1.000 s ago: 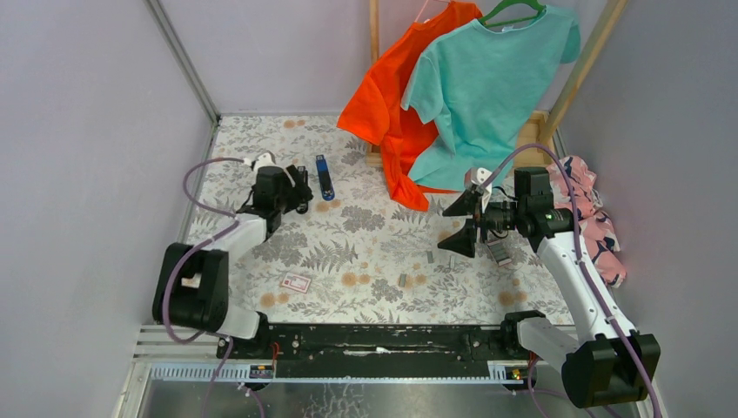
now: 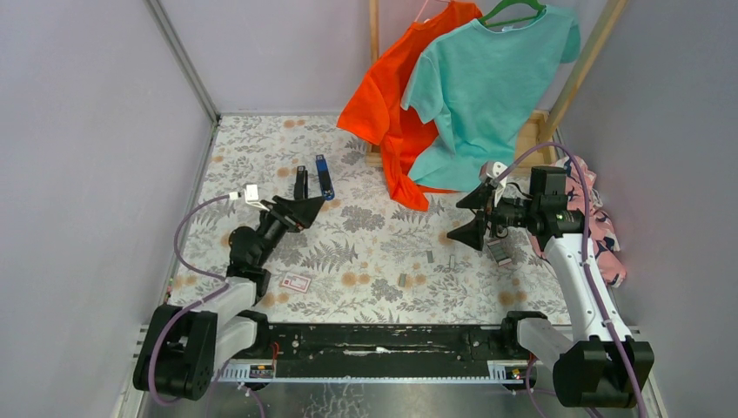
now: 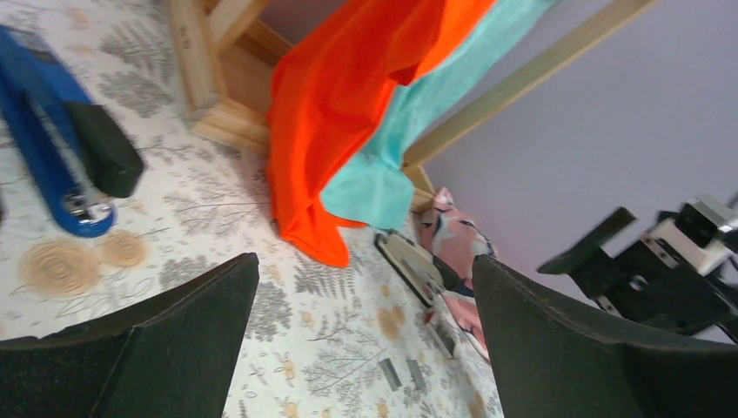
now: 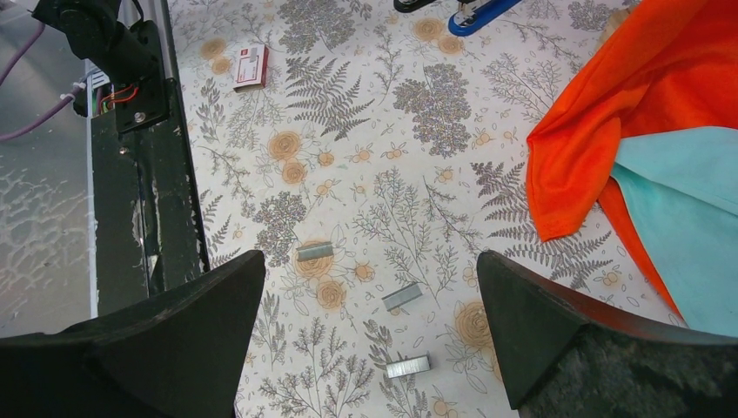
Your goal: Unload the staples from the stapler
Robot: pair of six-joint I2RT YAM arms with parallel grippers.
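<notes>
A blue stapler (image 2: 324, 174) and a black stapler (image 2: 301, 179) lie side by side on the left half of the patterned table. My left gripper (image 2: 309, 213) is open just in front of them, nothing between its fingers; in its wrist view the blue stapler (image 3: 48, 148) is at the upper left. Small grey staple strips (image 4: 315, 252) and a shinier strip (image 4: 408, 366) lie on the table toward the right. My right gripper (image 2: 464, 218) hangs open at the right side, nothing between its fingers.
Orange (image 2: 392, 113) and teal (image 2: 470, 104) shirts hang at the back, partly resting on the table. A pink cloth (image 2: 600, 235) lies at the right edge, a small card box (image 2: 295, 282) at the front left. The middle is clear.
My left arm has moved toward the front, away from the staplers, and turned. The right arm has shifted slightly to the right.
</notes>
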